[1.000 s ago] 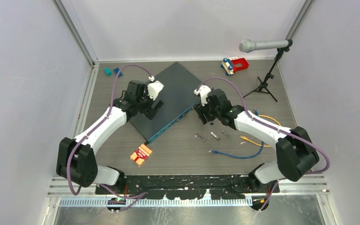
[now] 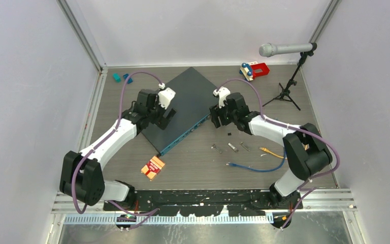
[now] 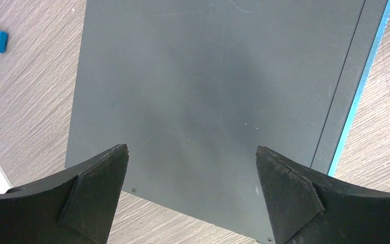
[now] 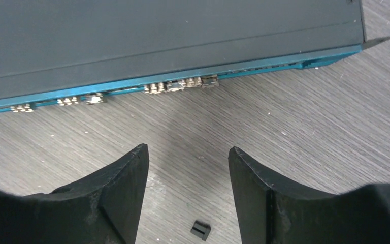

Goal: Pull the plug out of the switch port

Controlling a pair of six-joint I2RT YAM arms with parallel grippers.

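A dark grey switch (image 2: 185, 96) lies diagonally on the floor, its blue port edge (image 2: 183, 137) facing front right. In the right wrist view that edge carries several metal port fittings (image 4: 175, 85); I cannot tell whether a plug sits in one. My left gripper (image 2: 165, 118) hangs open over the switch, nothing between its fingers. My right gripper (image 2: 218, 116) is beside the port edge, its fingers apart and empty, with bare floor and a small black piece (image 4: 200, 230) below.
Blue (image 2: 254, 169) and yellow (image 2: 271, 152) cables and several small metal pieces (image 2: 232, 147) lie at front right. A microphone stand (image 2: 287, 92) and red toy (image 2: 259, 69) stand at back right. An orange card-like item (image 2: 152, 168) lies front left.
My right arm has shifted toward the back, and its gripper has moved slightly up and left in the top view. The left arm is almost unchanged.
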